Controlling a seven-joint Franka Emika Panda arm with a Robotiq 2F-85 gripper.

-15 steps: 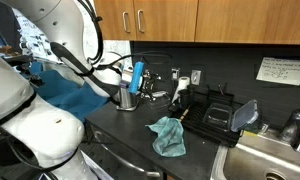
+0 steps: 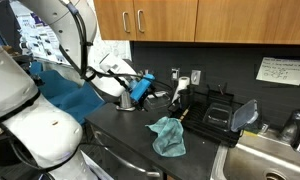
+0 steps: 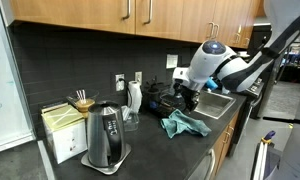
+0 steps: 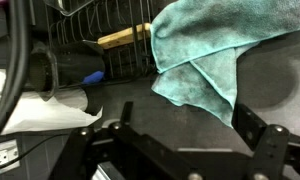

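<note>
A crumpled teal cloth [image 2: 168,138] lies on the dark counter in front of the dish rack. In exterior view 2 the same cloth [image 3: 186,124] rests near the counter's front edge. From the wrist, my gripper is open, its dark fingers well apart and nothing held between them. A pointed corner of the cloth [image 4: 208,48] reaches toward the gap between the fingers, and the bulk of it spreads across the upper right of that view. Exterior view 1 has the blue-banded wrist [image 2: 142,87] above the counter, left of the cloth.
Beside the cloth stands a black wire dish rack [image 2: 212,118], with a sink [image 2: 252,162] to its right. A white paper roll [image 4: 50,112] is at the wrist view's left. A kettle [image 3: 108,135] and a utensil holder stand farther along. Bare counter [image 2: 195,158] surrounds the cloth's front.
My wrist has come down somewhat and shifted slightly right in exterior view 1, and its blue band has tilted from near upright. The cloth looks unmoved.
</note>
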